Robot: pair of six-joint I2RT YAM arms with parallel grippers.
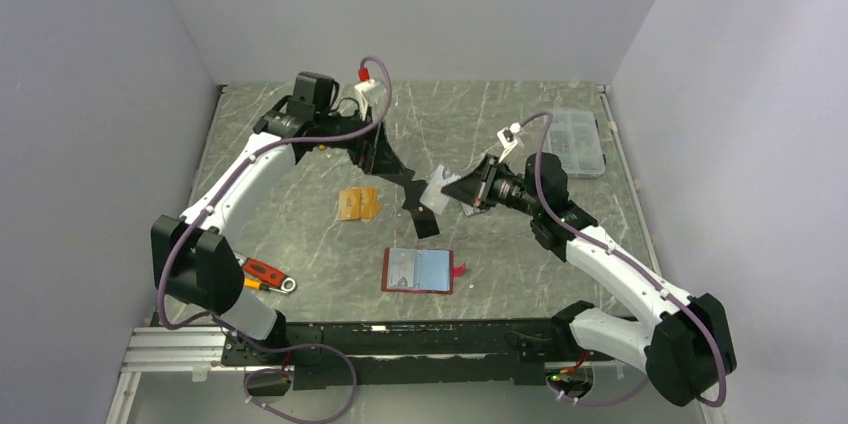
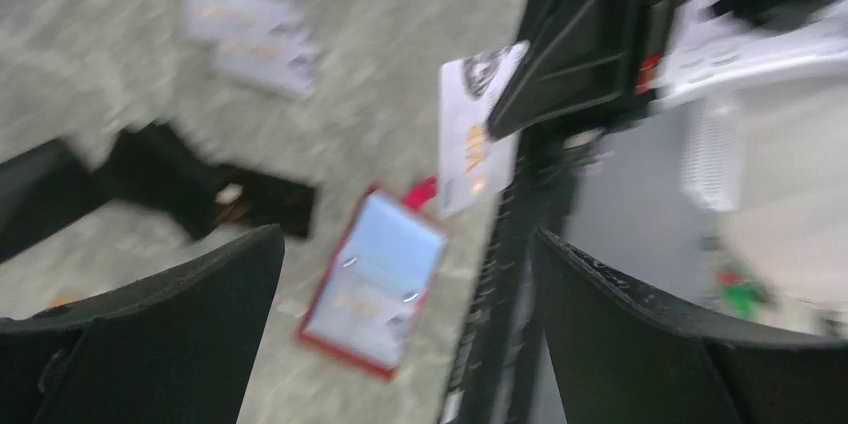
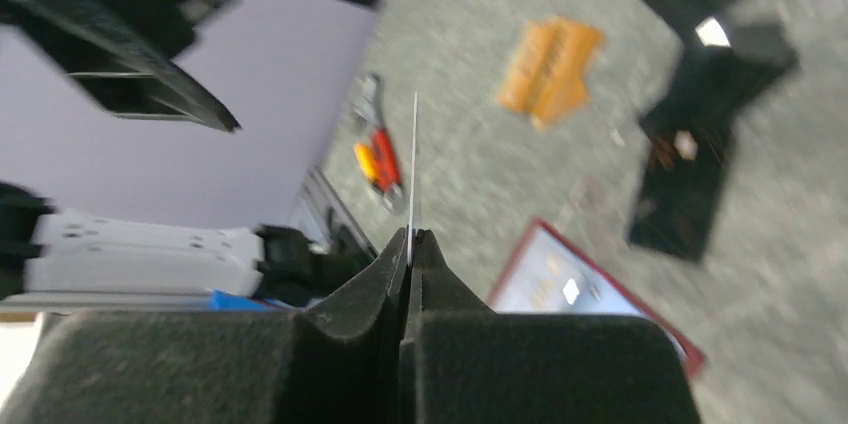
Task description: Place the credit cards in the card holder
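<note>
A white card [image 1: 438, 188] hangs in the air near the table's middle, with my right gripper [image 1: 449, 190] shut on it. Seen edge-on, the same card [image 3: 415, 159] is a thin line rising from the closed fingertips in the right wrist view. The left wrist view shows the face of this card [image 2: 465, 139] with orange print. My left gripper is open and empty, a short way to the left of the card. The card holder [image 1: 418, 271] lies open near the front edge, red-rimmed with clear and pale blue pockets.
Several black cards [image 1: 421, 209] lie fanned at the centre, beside yellow cards [image 1: 359, 204]. More white cards [image 2: 248, 32] lie to the right of the black ones. Pliers [image 1: 268, 276] rest at front left; a clear plastic box [image 1: 575, 144] stands back right.
</note>
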